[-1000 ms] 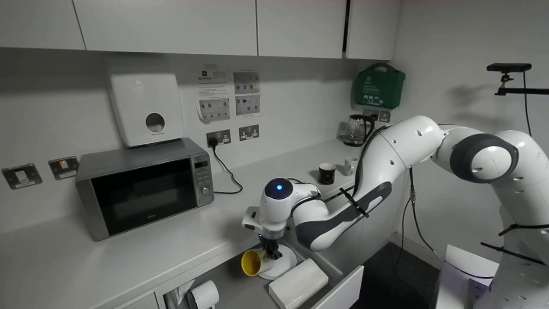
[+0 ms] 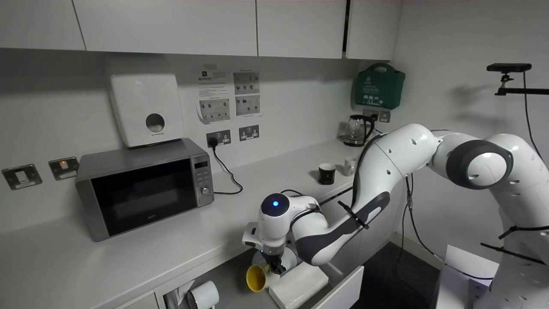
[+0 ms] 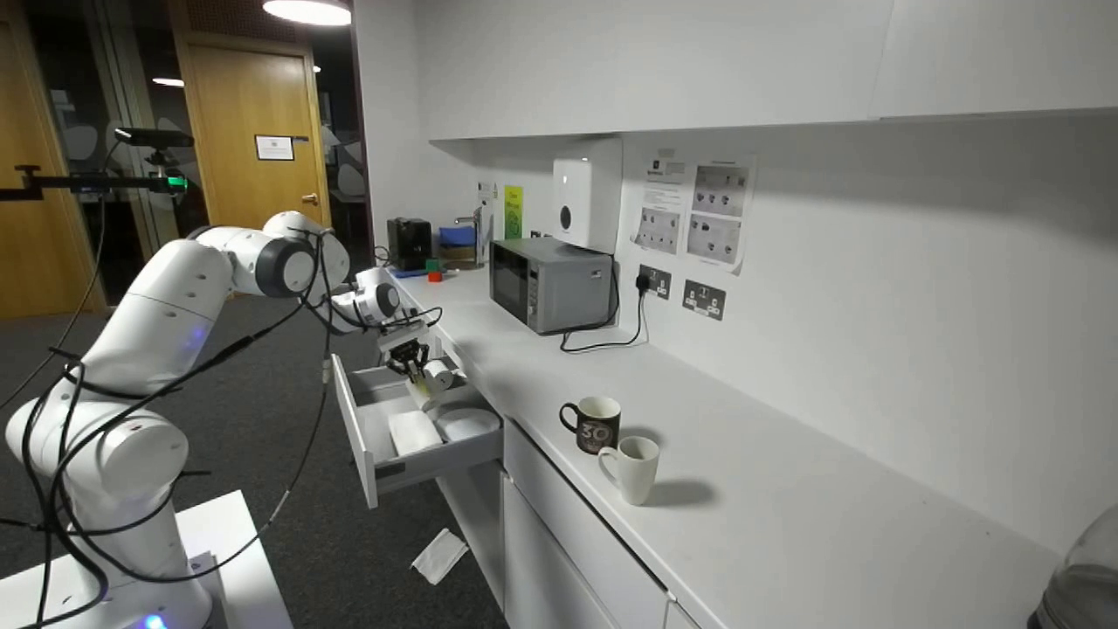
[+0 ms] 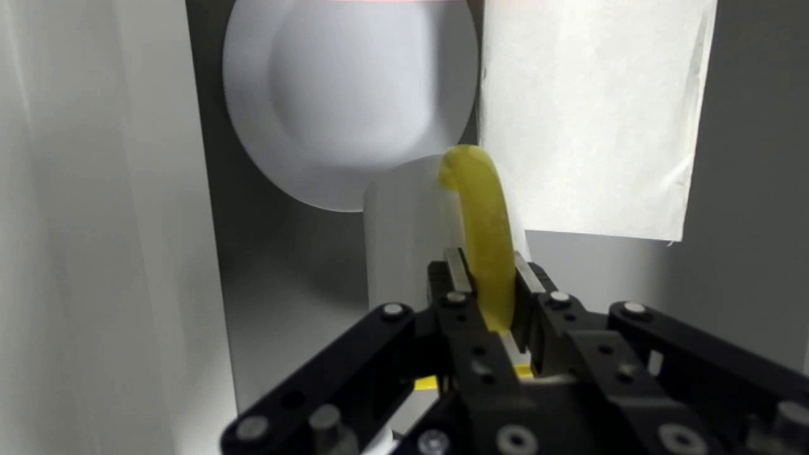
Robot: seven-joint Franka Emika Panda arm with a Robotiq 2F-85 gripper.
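Observation:
A white mug with a yellow inside (image 2: 255,278) lies on its side in the open drawer's space, its mouth facing left in exterior view 1. My gripper is shut on the mug's yellow handle (image 4: 485,220), which stands upright between the two fingers. In the wrist view the mug's white body (image 4: 406,227) shows below the handle, close to a white plate (image 4: 349,83) and a white box-like packet (image 4: 595,114). Whether the mug touches the drawer floor I cannot tell.
Another white mug (image 2: 204,295) lies in the drawer (image 3: 440,479) on the left. The counter edge runs alongside. On the counter (image 2: 247,185) stand a microwave (image 2: 149,190), a black mug (image 3: 597,425) and a white mug (image 3: 634,468).
My gripper has moved down and slightly toward the drawer's front, with the yellow-lined mug in it. The mug now hides part of the plate's near side.

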